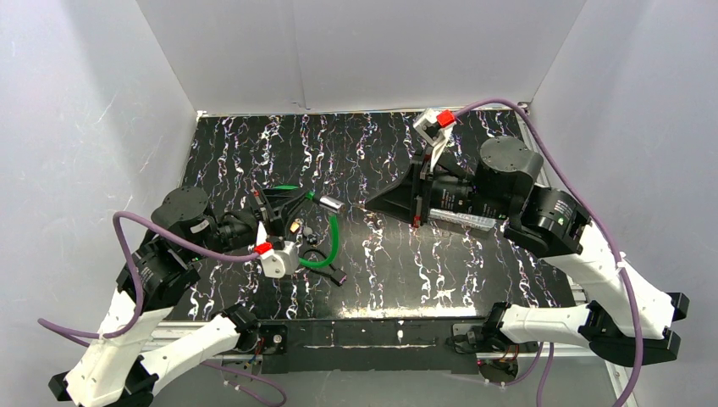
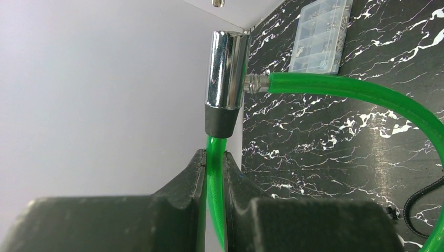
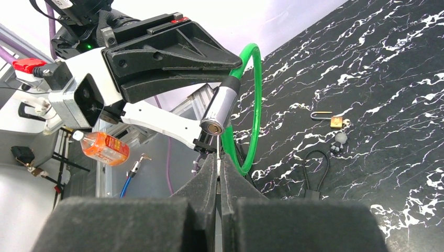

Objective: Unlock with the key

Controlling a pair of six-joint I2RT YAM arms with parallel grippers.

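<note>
A chrome lock cylinder with a black collar sits on a green cable, which loops round into its side. My left gripper is shut on the cable just below the collar. In the right wrist view the cylinder's end face with its keyhole is turned toward my right gripper. That gripper is shut on a thin key, mostly hidden between the fingers. The key's tip shows at the top of the left wrist view, apart from the cylinder. From above, a gap separates the cylinder and the right fingertips.
On the dark marbled table lie a small brass padlock, a grey knobbed item and a black cable loop. A clear compartment box lies under the right arm. The table's far middle is bare.
</note>
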